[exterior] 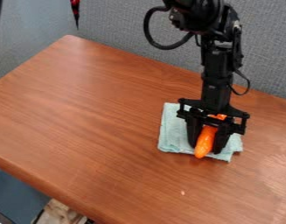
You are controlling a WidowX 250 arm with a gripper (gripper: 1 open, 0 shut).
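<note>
An orange carrot-like object lies on a folded pale mint cloth on the right half of the wooden table. The black gripper is lowered right over it, one finger on each side, with the orange object between them. Whether the fingers are pressed onto it is hard to tell at this size. The upper end of the orange object is partly hidden by the gripper body.
The wooden table is clear on the left and in front. A grey fabric partition runs along the back. The table's left front edge drops to a darker floor area.
</note>
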